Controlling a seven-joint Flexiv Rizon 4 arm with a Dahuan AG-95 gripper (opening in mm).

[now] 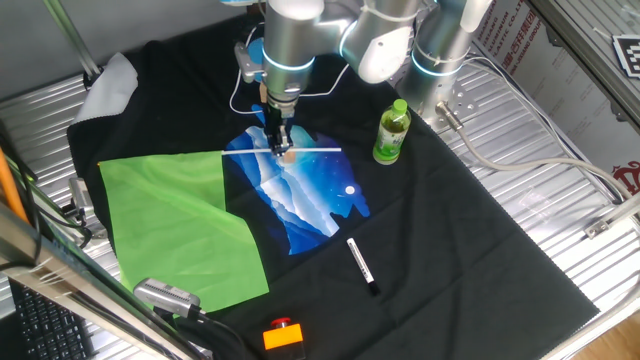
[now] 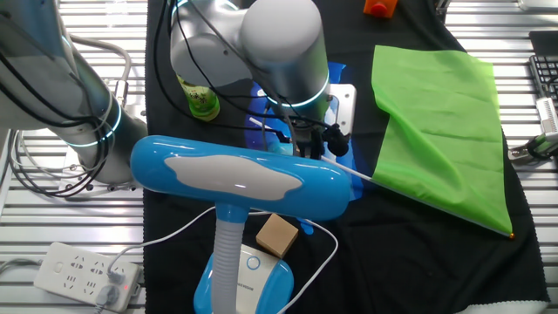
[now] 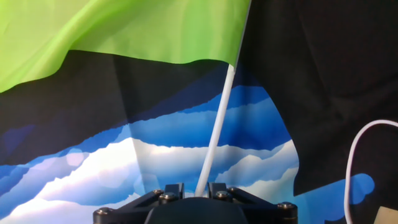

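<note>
A green flag (image 1: 180, 220) lies spread on the black cloth, its white pole (image 1: 318, 150) reaching right across a blue and white printed sheet (image 1: 300, 200). My gripper (image 1: 279, 148) points down over the pole, above the sheet. In the wrist view, the pole (image 3: 214, 137) runs down between the two fingertips of the gripper, which stand close on either side of it. Whether they press on the pole cannot be made out. The second exterior view also has the flag (image 2: 436, 122), with a blue lamp head (image 2: 240, 179) hiding part of the scene near the gripper.
A green-capped bottle (image 1: 391, 133) stands right of the sheet, and a marker (image 1: 361, 262) lies below it. An orange box with a red button (image 1: 283, 335) sits at the front. A wooden block (image 2: 276, 235) rests by the lamp base. The cloth's right front is clear.
</note>
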